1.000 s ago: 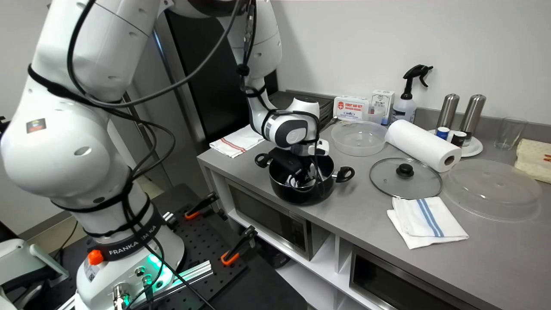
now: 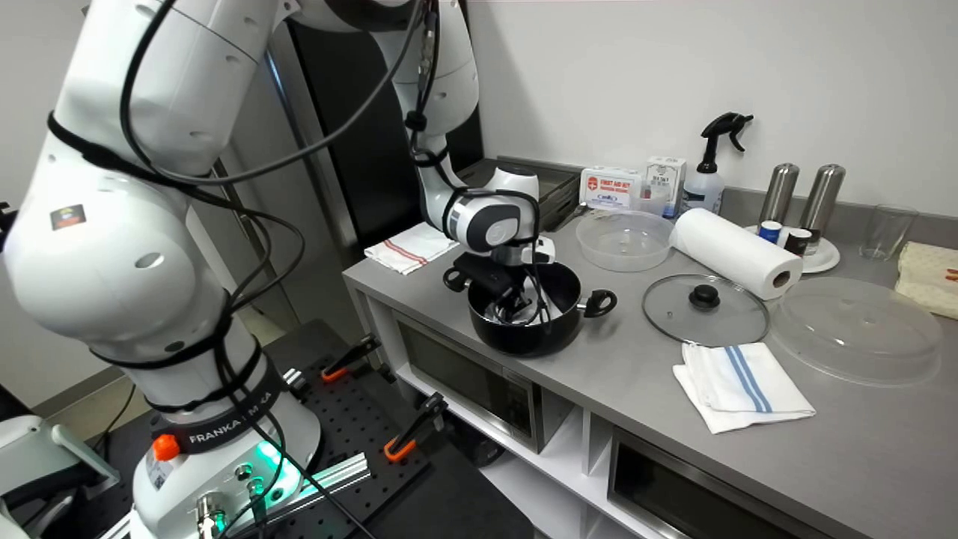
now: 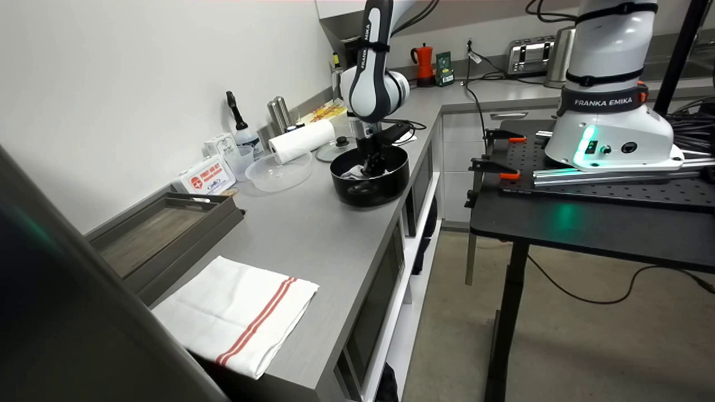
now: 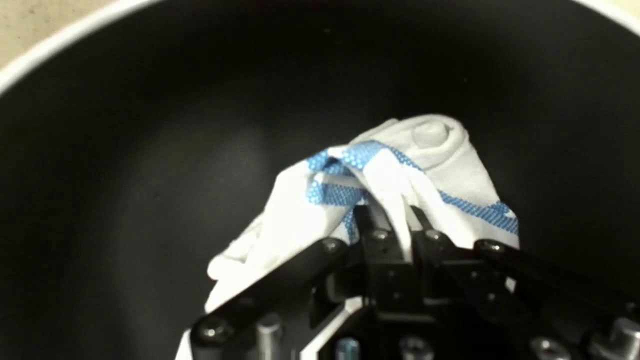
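Note:
A black pot (image 2: 525,337) with two side handles stands near the front edge of the counter. Inside it lies a crumpled white cloth with blue stripes (image 4: 390,174), bunched on the dark bottom. My gripper reaches down into the pot, its fingers shut on a fold of that cloth. In the second exterior view the gripper (image 3: 372,164) is below the pot's rim, and a bit of white cloth (image 3: 353,172) shows beside it. The fingertips are partly covered by the fabric.
Right of the pot lie a glass lid (image 2: 705,310), a folded blue-striped towel (image 2: 743,386) and a paper towel roll (image 2: 736,251). Behind is a clear plastic bowl (image 2: 623,241). A red-striped towel (image 3: 234,318) lies at the counter's other end.
My gripper and wrist have shifted slightly left within the pot in the first exterior view, and more of the white cloth shows there. The pot has not moved.

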